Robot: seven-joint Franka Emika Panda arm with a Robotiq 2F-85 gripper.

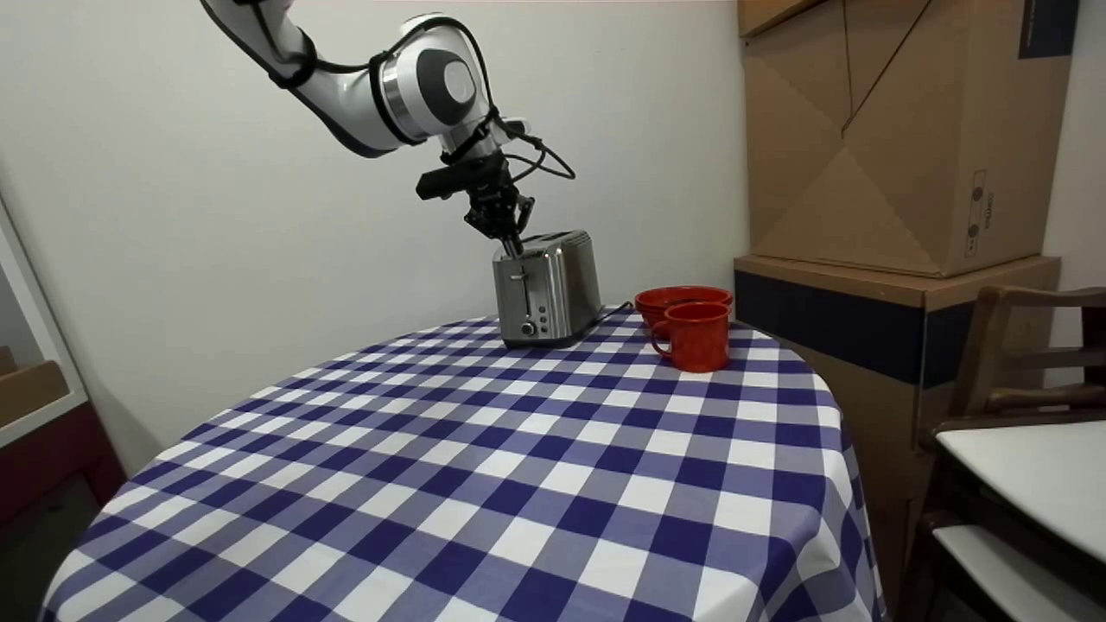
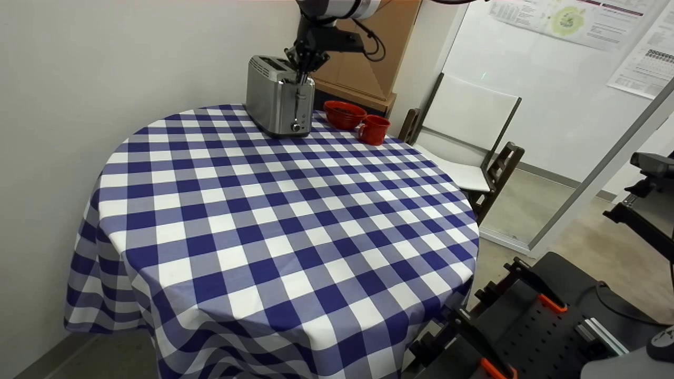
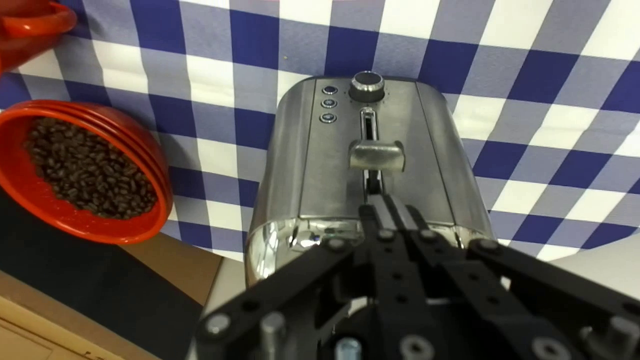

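Note:
The silver toaster (image 1: 555, 290) stands upright at the far side of the table. Its lever (image 3: 376, 157) sits near the upper end of the slot in the front panel, with the round knob (image 3: 366, 87) and several small buttons lower down. My gripper (image 1: 514, 249) points downward at the top of that front face, just above the lever. In the wrist view, the gripper is shut, its fingers together and nothing showing between them. The fingertips appear close to the lever; whether they touch it I cannot tell.
Beside the toaster are a red bowl (image 3: 120, 117) of coffee beans and a red mug (image 1: 696, 337). Cardboard boxes (image 1: 850, 145) rise behind the table's right side. The rest of the checked tablecloth (image 2: 271, 215) is bare.

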